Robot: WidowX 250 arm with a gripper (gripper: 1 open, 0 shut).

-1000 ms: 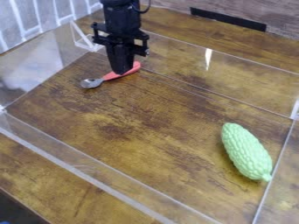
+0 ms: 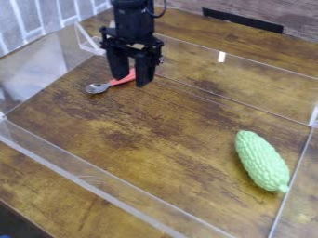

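A black robot gripper (image 2: 130,67) hangs at the upper middle of the camera view, open, over a spoon (image 2: 99,87) with a red handle. The handle lies partly hidden behind the gripper, and whether the fingers touch it cannot be told. A pale green bumpy vegetable (image 2: 262,162), like a bitter melon, lies at the right of the wooden surface.
Clear plastic walls (image 2: 35,84) edge the wooden work area. A white brick wall stands at the top left behind it. The middle and lower part of the wooden floor (image 2: 143,153) is bare.
The gripper has shifted slightly and now stands wider in view, covering more of the red handle. The spoon and green vegetable look unmoved.
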